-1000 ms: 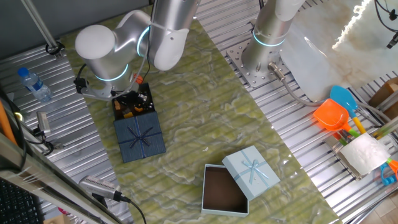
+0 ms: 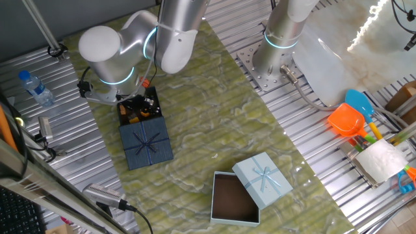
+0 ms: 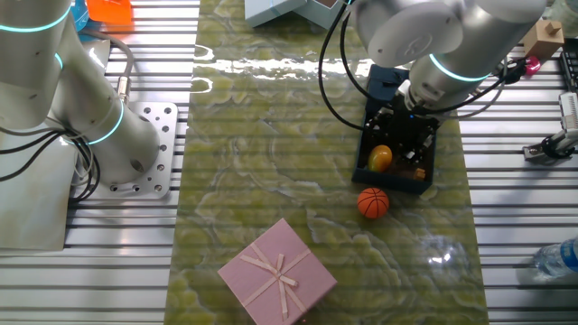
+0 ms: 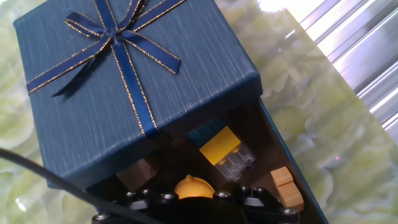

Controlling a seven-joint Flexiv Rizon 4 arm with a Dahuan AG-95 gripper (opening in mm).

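A dark blue gift box [image 3: 428,187] stands partly uncovered, its ribboned lid [image 2: 146,144] covering one part of it. Over the uncovered part, my gripper [image 3: 408,134] points down into the box. Inside lie a yellow-orange rounded object [image 4: 194,186], a yellow block with a clear part [image 4: 221,147] and a tan wooden piece [image 4: 287,188]. The rounded object appears at the bottom of the wrist view, in line with the middle of the gripper. Its lower part and my fingertips are hidden, so whether the fingers are open or shut on it does not show.
A small orange basketball [image 3: 373,203] rests on the table just outside the blue box. Elsewhere on the green mat are a closed pink box [image 3: 278,272] and an open, empty light blue box [image 2: 235,199], its lid [image 2: 263,179] leaning over one side. The mat's middle is free.
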